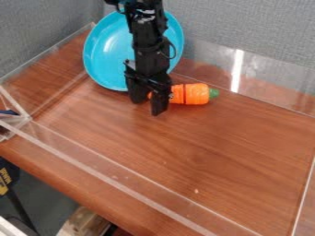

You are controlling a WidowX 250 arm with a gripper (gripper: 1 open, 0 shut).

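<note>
An orange toy carrot (192,93) with a green top lies on the wooden table, its top pointing right. My black gripper (149,96) hangs low over the carrot's left end, hiding that part. Whether the fingers are open or closed around it is hard to make out. Behind the arm, a blue plate or bowl (103,58) sits at the back of the table.
The wooden tabletop (185,175) is clear across the front and right. Clear low walls edge it at the back and left, and a grey padded surface (246,28) rises behind.
</note>
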